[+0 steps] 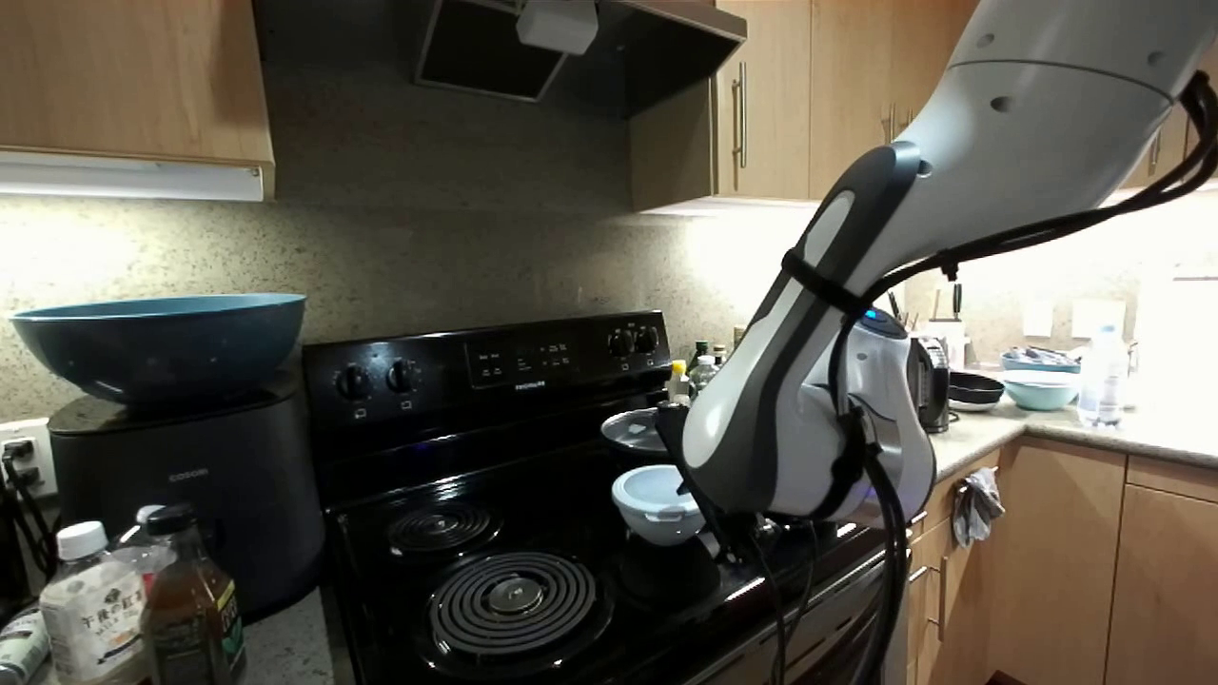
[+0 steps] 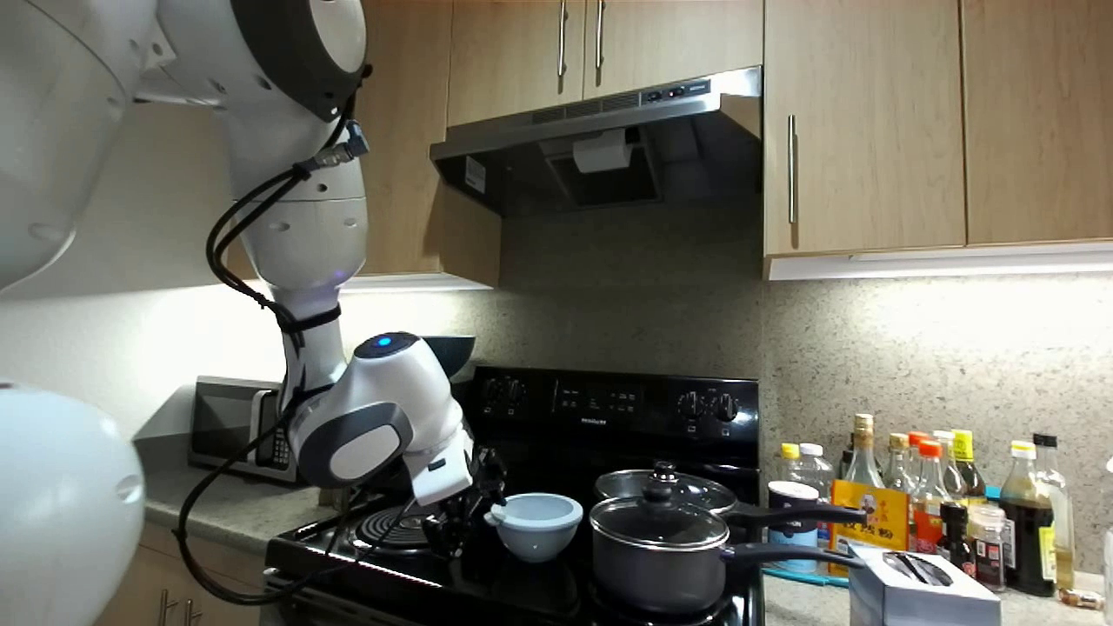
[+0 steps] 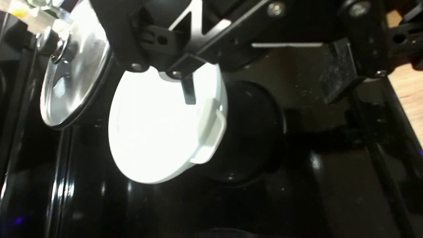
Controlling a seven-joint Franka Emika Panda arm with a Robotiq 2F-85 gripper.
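Note:
A small pale blue bowl stands upright on the black stove, just left of the pots in exterior view 2. In the wrist view the bowl looks almost white, and its handle tab faces the right side. My gripper is open, its fingers wide apart with nothing held. One finger overlaps the bowl in that view, while the other finger is over bare stove. Exterior view 2 has the gripper beside the bowl's left side; contact cannot be told. The arm mostly hides the gripper in exterior view 1.
A lidded grey pot sits right of the bowl, with a lidded pan behind it; their handles stick out rightward. Coil burners lie uncovered at the stove's left in exterior view 1. Several bottles crowd the counter.

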